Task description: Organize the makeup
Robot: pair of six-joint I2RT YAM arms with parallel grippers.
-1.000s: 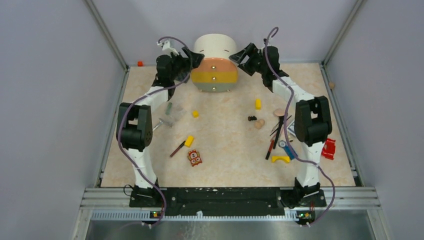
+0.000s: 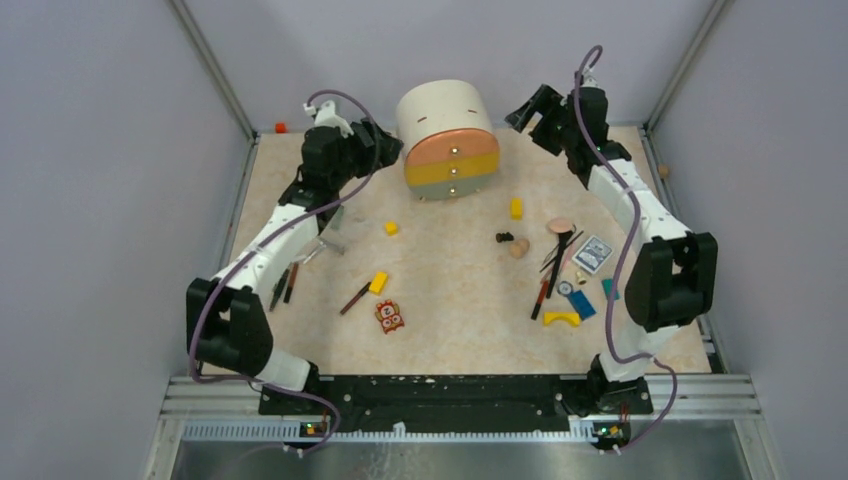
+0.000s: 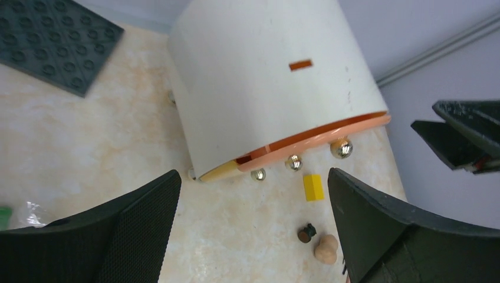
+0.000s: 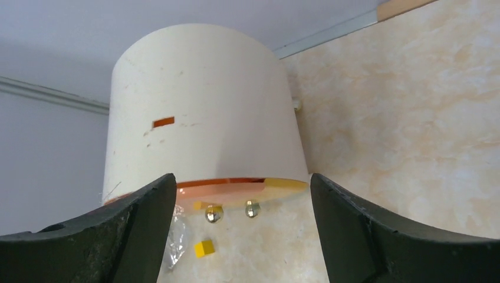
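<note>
The rounded makeup chest (image 2: 443, 105) stands upright at the back centre, its three drawers, orange, yellow and grey-green, facing the front. In the top view all three look shut. To its left my left gripper (image 2: 395, 146) is close by, open and holding nothing. Off the chest's right side, my right gripper (image 2: 520, 108) is open and empty, with a clear gap. A makeup brush (image 2: 559, 255), a pink round puff (image 2: 560, 225) and a dark-and-red pencil (image 2: 355, 298) lie on the table. The left wrist view shows the white chest top (image 3: 265, 76) between the spread fingers.
Several small items lie at the right: a card pack (image 2: 592, 254), a blue block (image 2: 581, 304) and a yellow arch (image 2: 561, 319). A red owl (image 2: 389, 317) and yellow blocks are left of centre. The middle of the table is clear.
The chest has moved toward the front and right and turned slightly. Both grippers have since drawn away from its sides, the left arm swinging left and the right arm swinging right.
</note>
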